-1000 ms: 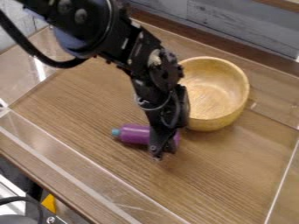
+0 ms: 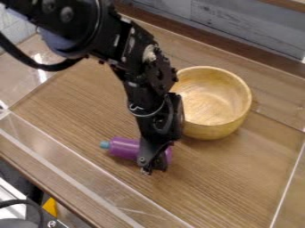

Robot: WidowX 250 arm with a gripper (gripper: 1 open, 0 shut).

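Note:
A purple bottle (image 2: 128, 150) with a teal cap lies on its side on the wooden table. My black gripper (image 2: 154, 154) is down over the bottle's right end, shut on it, with the arm hiding part of the bottle. Behind the gripper, to the right, stands an empty yellow bowl (image 2: 215, 93).
The wooden table (image 2: 226, 187) is clear to the front right and at the left. A wall runs along the back. The table's front left edge has a cable and a small yellow object beyond it.
The gripper and bottle have shifted slightly left and toward the front of the table. The bowl has shifted slightly toward the front of the table.

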